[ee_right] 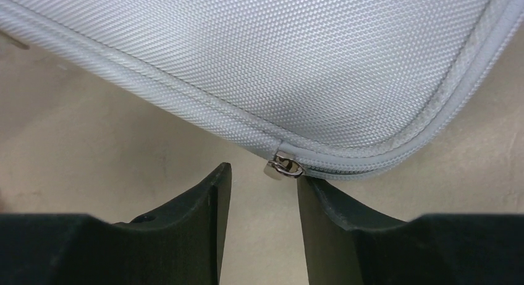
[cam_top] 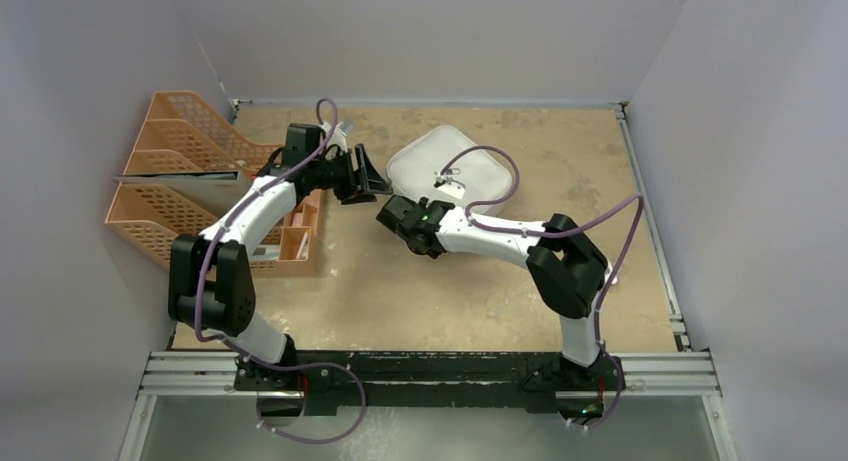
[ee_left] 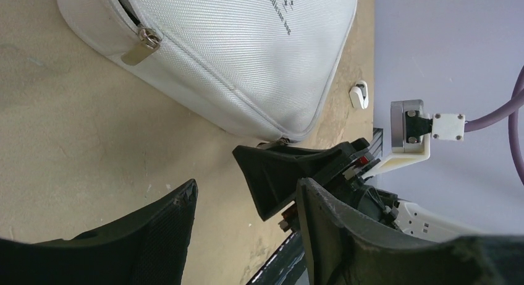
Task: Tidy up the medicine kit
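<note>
The white zippered medicine case (cam_top: pixel 445 156) lies slantwise at the back middle of the table, its lid down. One metal zipper pull (ee_left: pixel 143 45) shows at a corner in the left wrist view. A second zipper pull (ee_right: pixel 282 168) sits at the case's near corner, just beyond and between the tips of my right gripper, which is part open and apart from that pull's far side; contact with the right finger is hard to tell. My left gripper (cam_top: pixel 383 173) stands open beside the case's left corner, nothing between its fingers.
An orange-brown slotted organizer (cam_top: pixel 300 266) with papers and small items fills the table's left side. A small white object (ee_left: pixel 359 95) lies right of the case. Bare table is free in front and at right.
</note>
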